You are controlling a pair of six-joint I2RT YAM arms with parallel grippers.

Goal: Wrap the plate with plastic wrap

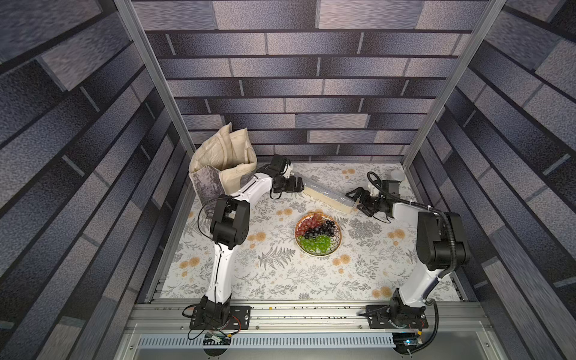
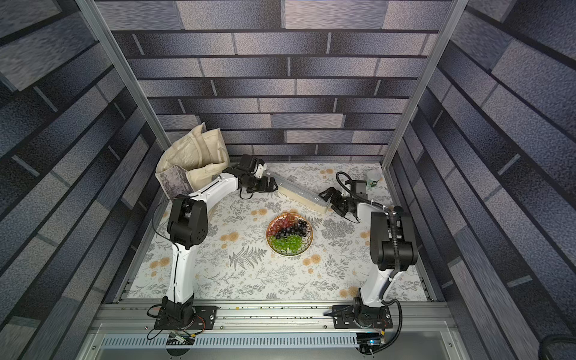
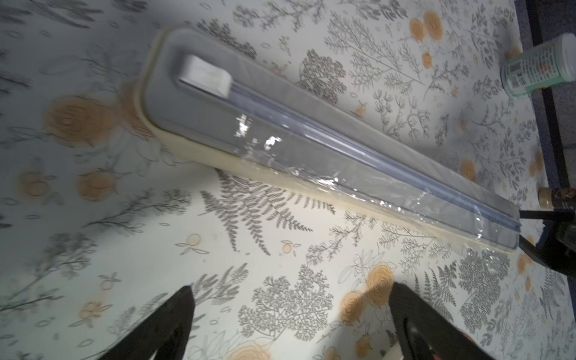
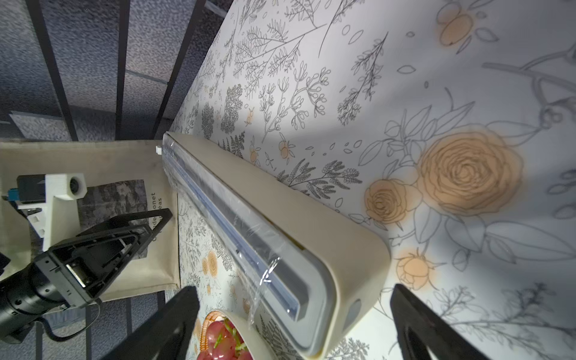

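Observation:
The plate (image 1: 336, 245), patterned and round, bears red, black and green grapes and lies bare in the middle of the table. Behind it a long cream plastic-wrap dispenser (image 1: 327, 200) rests slantwise; clear film shows over its grey top in the left wrist view, with a white slider (image 3: 205, 76) at one end of the blue track. My left gripper (image 1: 298, 184) stands open at the dispenser's left end, nothing between its fingers. At the other end is my right gripper (image 1: 352, 198), open too, close to the dispenser (image 4: 282, 252) but not closed on it.
A beige fabric bag (image 1: 225, 159) stands at the back left, beside the left arm. At the back right is a small pale green-labelled canister (image 3: 538, 64). The table's front and left-centre are clear.

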